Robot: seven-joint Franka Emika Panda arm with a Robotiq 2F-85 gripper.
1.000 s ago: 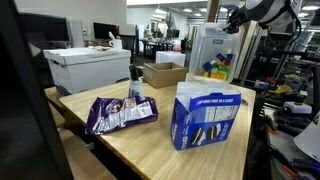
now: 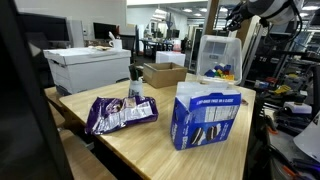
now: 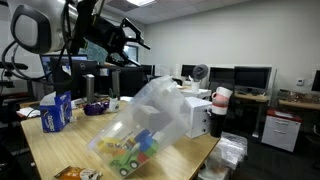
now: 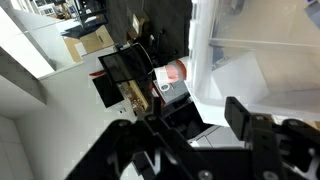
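Note:
A clear plastic bin [image 3: 165,108] stands steeply tilted over the table in exterior view 2, with colourful toy blocks [image 3: 127,152] gathered at its lower end. Above its upper edge is my gripper [image 3: 137,48], its fingers apart and a visible gap between them and the bin. Exterior view 1 has the bin [image 2: 218,55] at the far right end of the table, near the gripper [image 2: 236,18]. In the wrist view, the bin's pale rim [image 4: 205,75] passes just beyond the gripper. No object shows held between the fingers.
A blue and white box [image 2: 205,118] and a purple bag [image 2: 122,114] occupy the near table. A cardboard box [image 2: 164,75] sits farther back. An orange packet [image 3: 78,173] lies before the bin. The table's middle left is bare.
The bin has come away from the gripper and dropped and tilted over. The gripper, earlier at the bin's upper edge, has opened and now sits slightly higher.

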